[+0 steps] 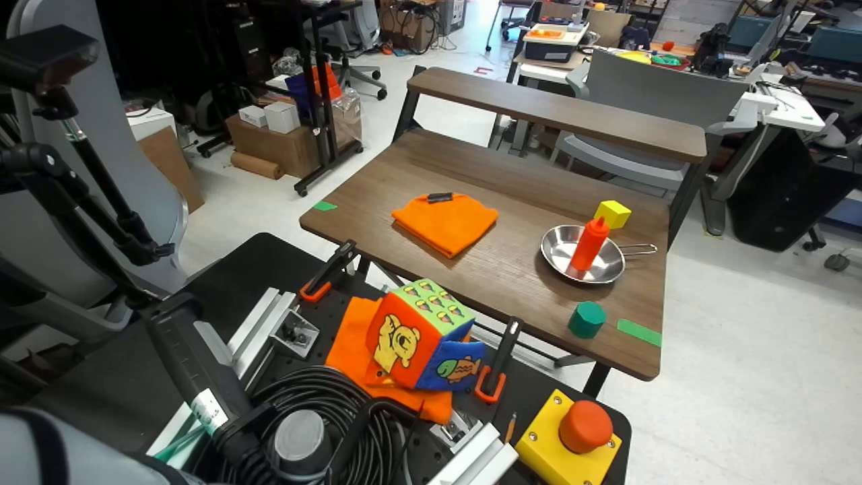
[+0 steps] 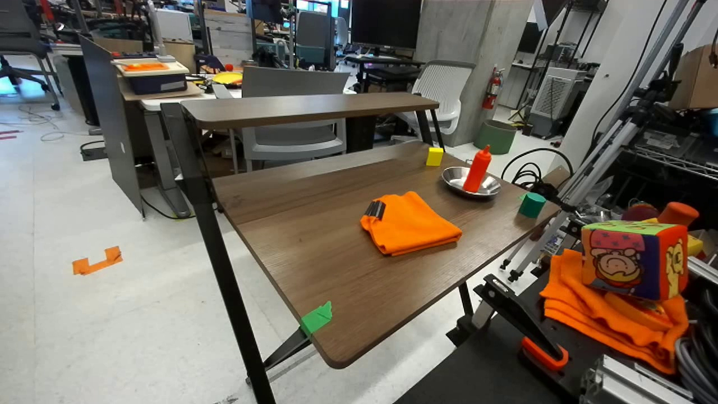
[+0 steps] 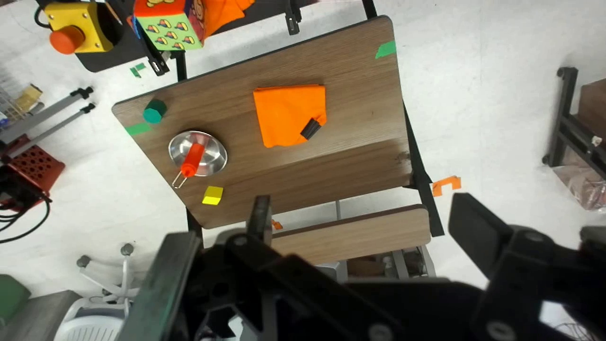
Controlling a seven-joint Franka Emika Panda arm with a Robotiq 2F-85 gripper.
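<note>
In the wrist view my gripper stands open high above the table, its dark fingers wide apart with nothing held between them. Neither exterior view shows it. On the wooden table lies a folded orange cloth with a small black object on one corner. A shallow metal pan holds an upright red squeeze bottle. Close beside the pan sits a yellow block. Nearer the table's front edge is a green block.
A raised shelf runs along the table's back. On the black bench in front, a soft picture cube rests on orange cloth, near a yellow box with a red button. Bare tabletop surrounds the folded cloth.
</note>
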